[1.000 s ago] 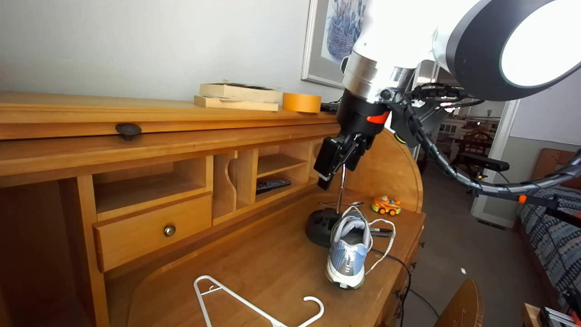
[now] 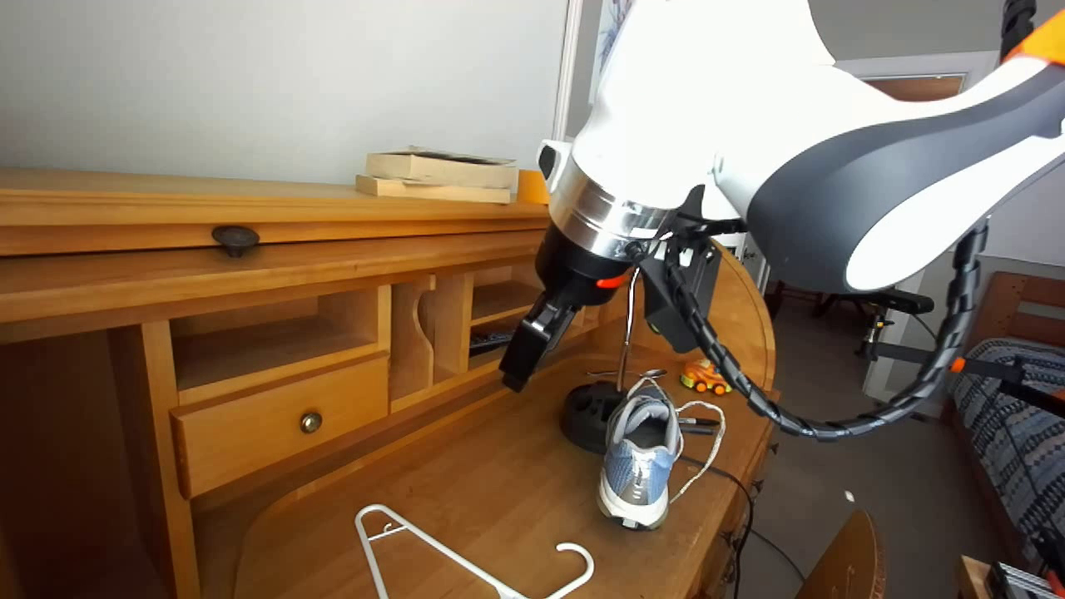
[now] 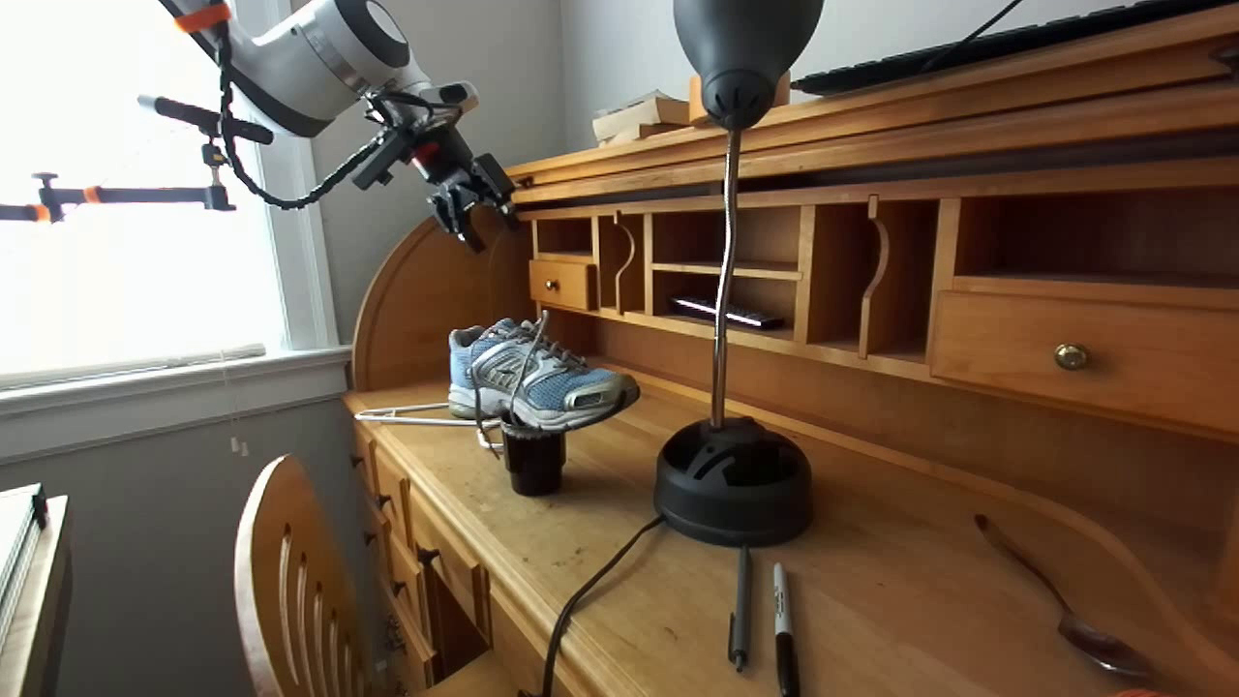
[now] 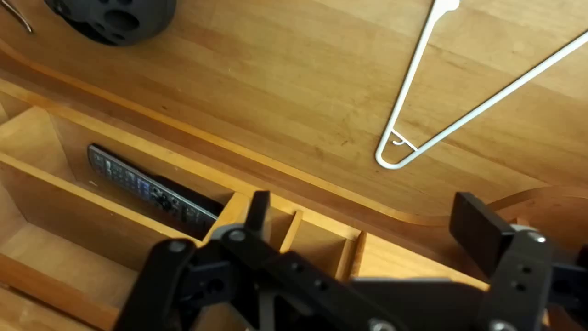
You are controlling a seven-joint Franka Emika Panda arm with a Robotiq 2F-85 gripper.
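Observation:
My gripper is open, its two black fingers wide apart with nothing held between them. In exterior view 1 the gripper [image 2: 519, 374] hangs in the air in front of the desk's cubbies, tilted down. Below it in the wrist view lie the small drawer's top and narrow slots. A dark remote [image 4: 151, 190] rests in an open cubby to the left of the fingers. On the desktop lies a white hanger [image 4: 405, 94]. The blue-grey running shoe [image 3: 540, 372] stands on the desk, its toe raised over a black cup [image 3: 534, 459].
A black desk lamp [image 3: 734, 482] stands mid-desk, its stem rising past the cubbies. Two pens and a spoon [image 3: 1063, 604] lie nearby. Books [image 2: 439, 175] sit on the desk's upper shelf. An orange toy car [image 2: 705, 376] is at the far end. Bare desktop surrounds the hanger.
The arm has moved left and somewhat lower in exterior view 1, and the gripper now tilts further. The shoe, hanger and lamp have stayed in place.

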